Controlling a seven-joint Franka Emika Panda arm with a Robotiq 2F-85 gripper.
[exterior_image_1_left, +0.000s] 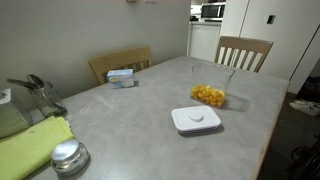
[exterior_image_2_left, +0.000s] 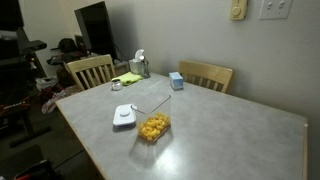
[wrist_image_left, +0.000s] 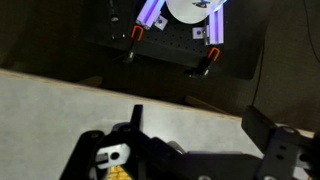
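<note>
Yellow-orange pieces (exterior_image_1_left: 209, 95) lie in a clear container on the grey table (exterior_image_1_left: 130, 130). A white lid-like square (exterior_image_1_left: 195, 119) with a round raised middle rests flat, apart from the container; exterior view 2 shows the same white square (exterior_image_2_left: 124, 116) beside the yellow pieces (exterior_image_2_left: 154, 127). In the wrist view my gripper is open, its dark fingers spread wide with nothing held between them. Below it, partly hidden by the gripper body, a bit of yellow (wrist_image_left: 118, 173) shows at the bottom edge. Exterior view 1 does not show the gripper.
A pale blue box (exterior_image_1_left: 121, 78) stands near the far edge by a wooden chair (exterior_image_1_left: 118, 62). At the near left are a silver round tin (exterior_image_1_left: 69, 157), a yellow-green cloth (exterior_image_1_left: 35, 146) and a utensil holder (exterior_image_1_left: 47, 99). Much of the table's middle is bare.
</note>
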